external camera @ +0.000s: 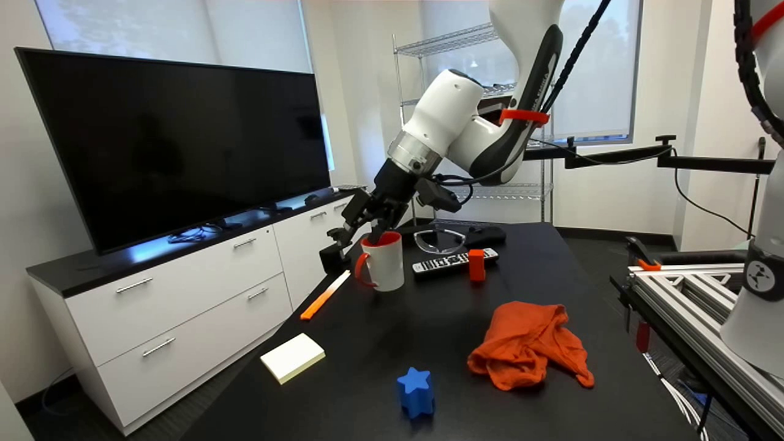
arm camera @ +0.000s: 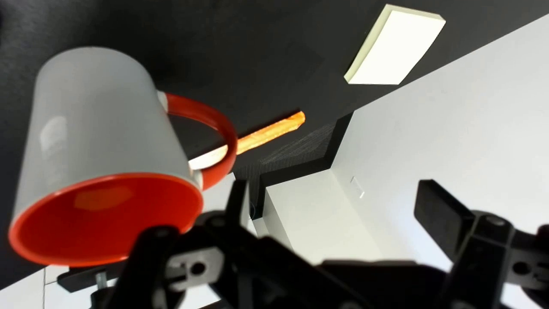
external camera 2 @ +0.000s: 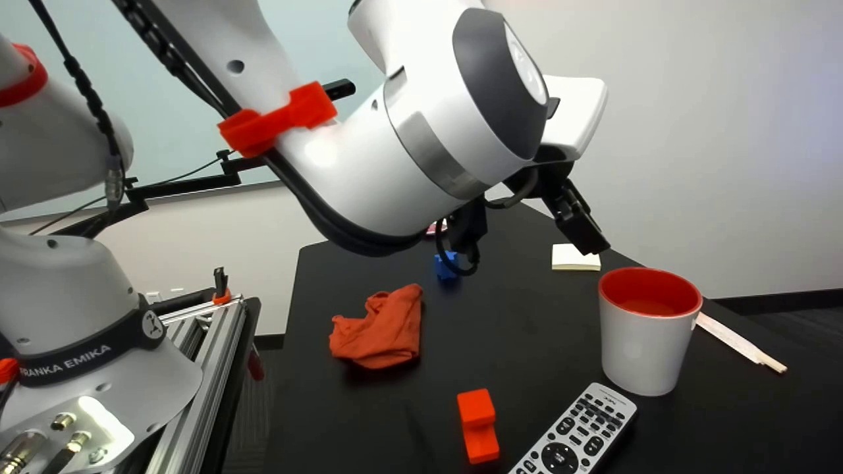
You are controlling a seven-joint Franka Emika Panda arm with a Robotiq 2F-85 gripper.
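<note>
A white mug [external camera: 387, 266] with a red inside and red handle stands upright near the table's far left edge. In exterior view 2 the mug [external camera 2: 644, 347] shows its open top, the handle hidden behind it. My gripper is open, its fingers wide apart with nothing between them. One of the fingers [arm camera: 237, 201] overlaps the rim of the mug [arm camera: 98, 118] in the wrist view; whether they touch I cannot tell. Exterior view 1 puts the gripper [external camera: 358, 228] low over the mug's rim, tilted toward the cabinet side.
Near the mug lie an orange-and-white stick [external camera: 324, 295], a remote [external camera: 448, 263], an orange block [external camera: 477, 265] and clear glasses [external camera: 439, 240]. A notepad [external camera: 292, 358], blue star [external camera: 416, 392] and orange cloth [external camera: 525, 345] sit nearer the front. Between them is bare table.
</note>
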